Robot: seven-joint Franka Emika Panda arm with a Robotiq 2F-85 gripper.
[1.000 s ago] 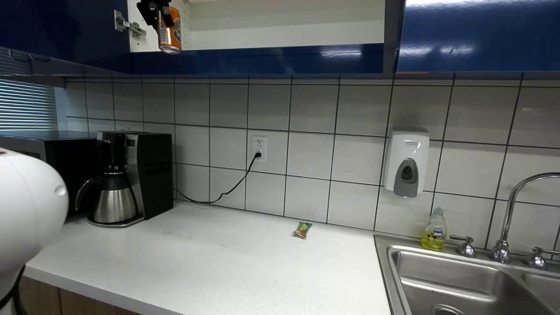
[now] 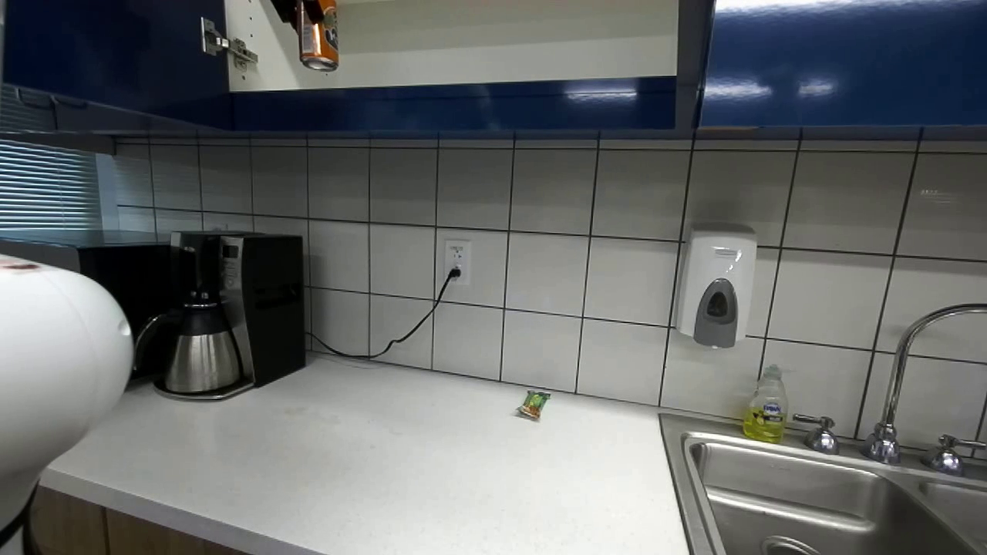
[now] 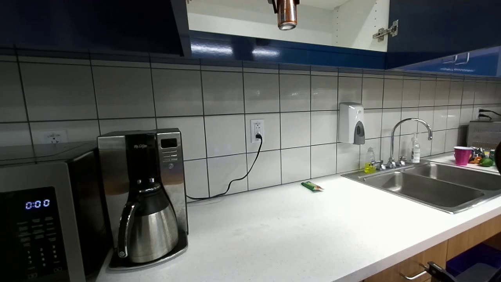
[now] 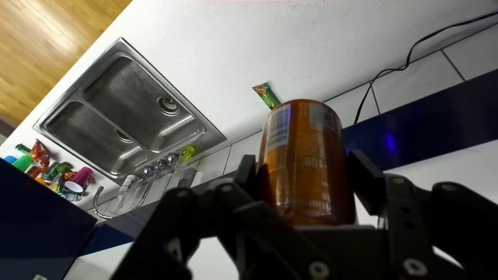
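An orange can (image 4: 303, 163) is held between the fingers of my gripper, which is shut on its sides in the wrist view. In exterior view 1 the can (image 2: 319, 37) hangs upright high at the top left, in front of the open cabinet (image 2: 518, 46), with its silver bottom above the lower cabinet edge. Exterior view 2 has the same can (image 3: 287, 15) at the top, its base apart from any surface. Most of the gripper is cut off by the top edge in both exterior views.
The opened blue cabinet door (image 2: 116, 60) stands at the left. Below lie a small green packet (image 2: 533, 404) on the bare counter (image 2: 389, 462), a coffee maker (image 2: 268, 305), a wall soap dispenser (image 2: 717, 282) and a steel sink (image 2: 680, 472). The cabinet interior in view looks empty.
The can and gripper have risen and shifted slightly right in exterior view 1. The white arm part at the left has moved a little right too.
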